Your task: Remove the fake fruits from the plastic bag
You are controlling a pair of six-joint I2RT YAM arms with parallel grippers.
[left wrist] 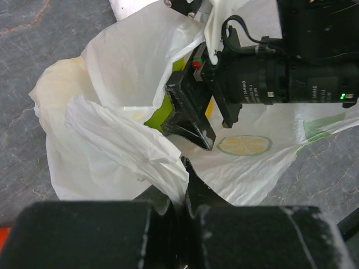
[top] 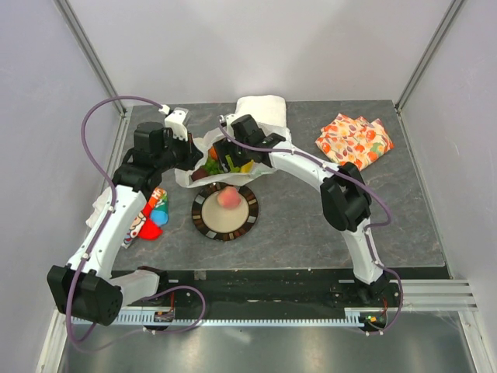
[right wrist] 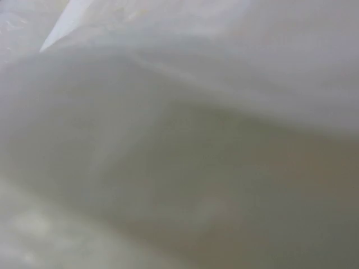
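A white plastic bag lies with its mouth spread, holding an orange fruit, green fruit, a dark red one and a yellow one. Its left edge is pinched in my left gripper, which is shut on the film. Inside the mouth, my right gripper stands open above the green and yellow fruit, hiding part of them. Whether it touches a fruit cannot be told. Blurred bag film fills the right wrist view. On the plate in front rests a peach.
An orange patterned cloth bag lies at the back right. Colourful packaging sits by the left arm. Behind the plastic bag is a white cushion-like item. The table's right front is clear.
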